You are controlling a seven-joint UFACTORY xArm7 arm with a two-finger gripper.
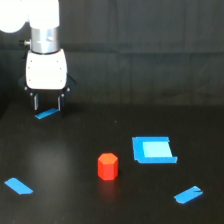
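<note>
A red block (107,166) with a hexagon-like outline sits on the dark table, near the front and just left of the middle. To its upper right is a pale, roughly square patch (156,149) bordered by blue tape. My white gripper (48,102) hangs at the far left, pointing down, well apart from both. Its two dark fingers stand spread, with no object visible between them.
Blue tape strips lie on the table: one (46,113) below the gripper, one (18,186) at the front left, one (188,194) at the front right. A dark curtain (140,75) hangs behind. Otherwise the black tabletop (75,140) looks clear.
</note>
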